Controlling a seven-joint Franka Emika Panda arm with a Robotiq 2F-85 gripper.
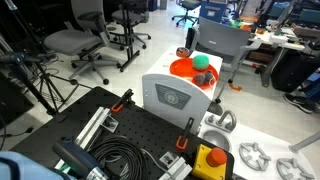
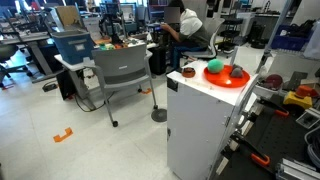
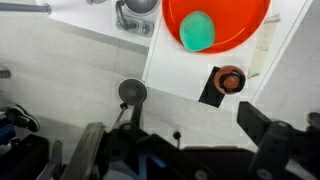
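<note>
In the wrist view my gripper is open over the white counter and floor, with nothing between its fingers. Ahead of it lies a red plate (image 3: 241, 28), cut off by the top edge, with a green rounded item (image 3: 197, 31) on it. A round brown-and-orange item (image 3: 229, 79) stands beside the plate, nearer the right finger. From outside, the plate (image 1: 181, 68) also carries a dark grey item (image 1: 203, 78) next to the green one (image 1: 200, 61). The brown item (image 2: 188, 72) sits at the counter's edge. Neither exterior view clearly shows my gripper.
A sink faucet (image 3: 125, 18) stands close to the counter. A yellow box with a red button (image 1: 212, 161) and coiled black cable (image 1: 120, 158) occupy the robot's dark base. A grey chair (image 2: 122, 77) is beyond the white counter (image 2: 203, 130).
</note>
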